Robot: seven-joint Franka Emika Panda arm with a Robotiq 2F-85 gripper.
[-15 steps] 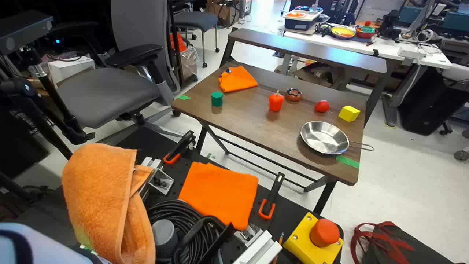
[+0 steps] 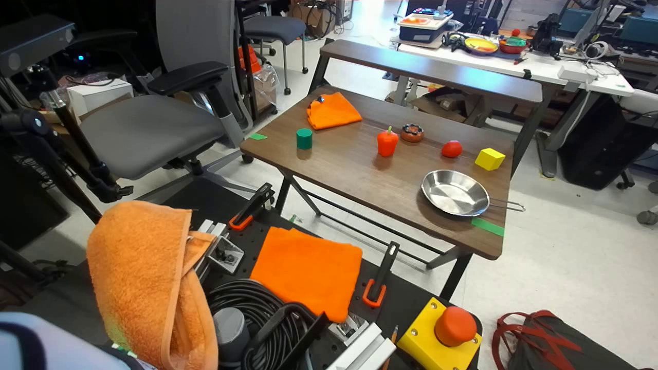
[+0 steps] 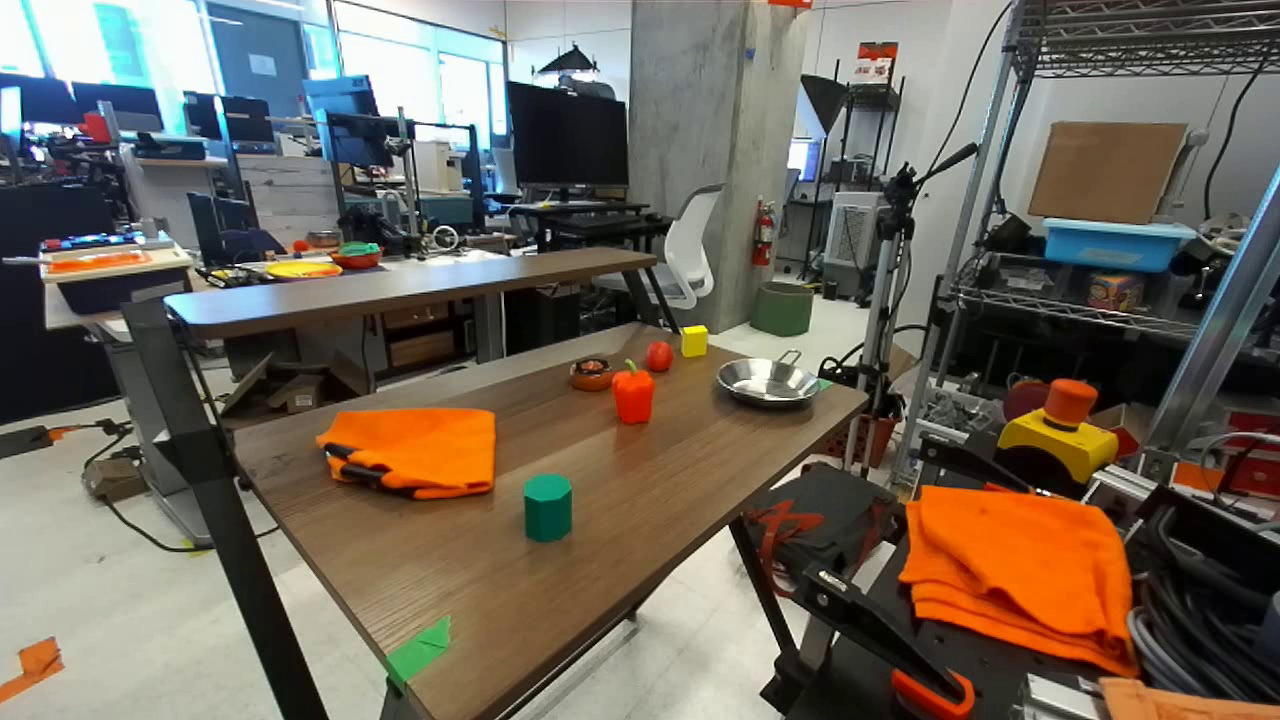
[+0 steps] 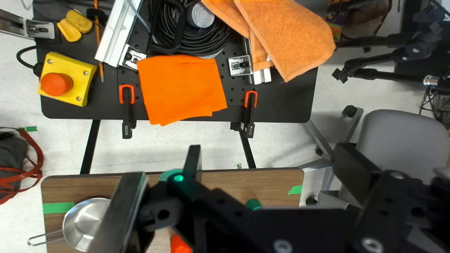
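My gripper is open in the wrist view, its fingers wide apart with nothing held between them. It appears in neither exterior view. On the brown table stand a green block, an orange-red pepper, a small brown bowl, a red round fruit and a yellow block. A steel pan rests at the table's near right corner in exterior view 1. The folded orange cloth lies flat near the far left corner. My gripper's body hides much of the table in the wrist view.
A raised shelf runs along the table's far edge. Across a gap stands a black bench with another orange cloth, a yellow box with a red button, coiled cable and clamps. The table's middle front is clear.
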